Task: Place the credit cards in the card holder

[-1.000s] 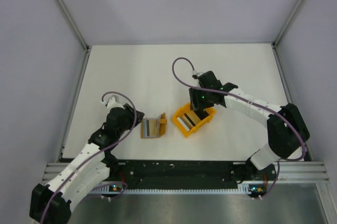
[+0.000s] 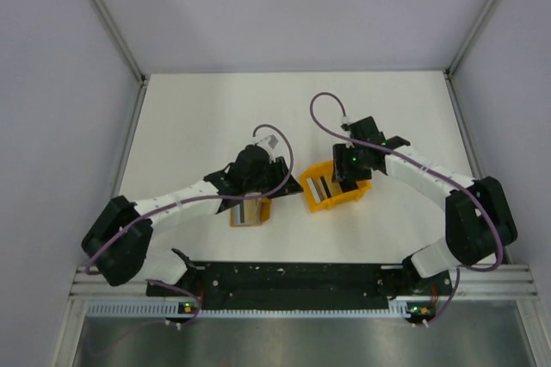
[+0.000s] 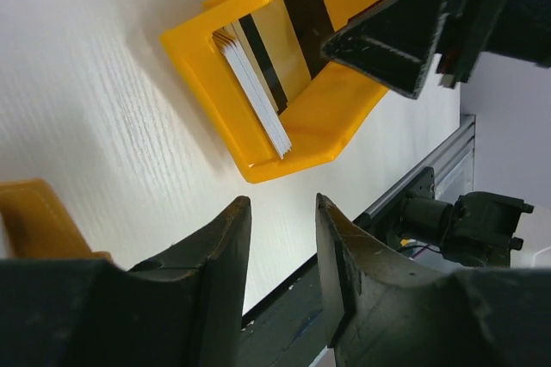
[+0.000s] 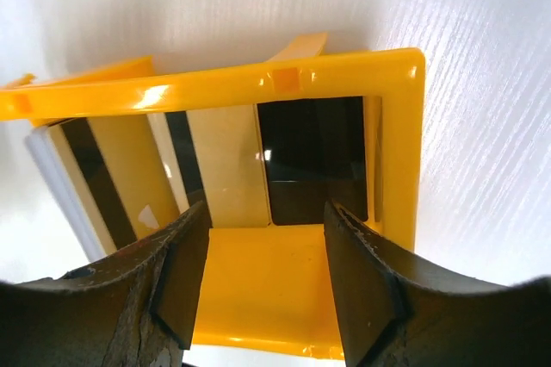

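An orange tray (image 2: 320,205) stands right of the table's middle, with several upright cards inside. White cards (image 3: 256,96) lean at its near-left end in the left wrist view, beside tan and black cards further along. Another orange-brown holder (image 2: 265,211) with pale and dark cards (image 2: 245,213) lies to the left. My left gripper hangs left of the tray with its fingers part open and nothing between them. My right gripper is open at the tray's right part, its fingertips spread before the black and tan cards; whether they touch the tray cannot be told.
The white table (image 2: 207,108) is clear behind both arms and at the front middle. A dark bar (image 2: 284,285) runs along the front edge, and grey side walls stand left and right.
My left gripper has swung right, from beyond the left holder to beside the tray. The tray has shifted right and slightly back, along with my right gripper. The left holder has stayed put.
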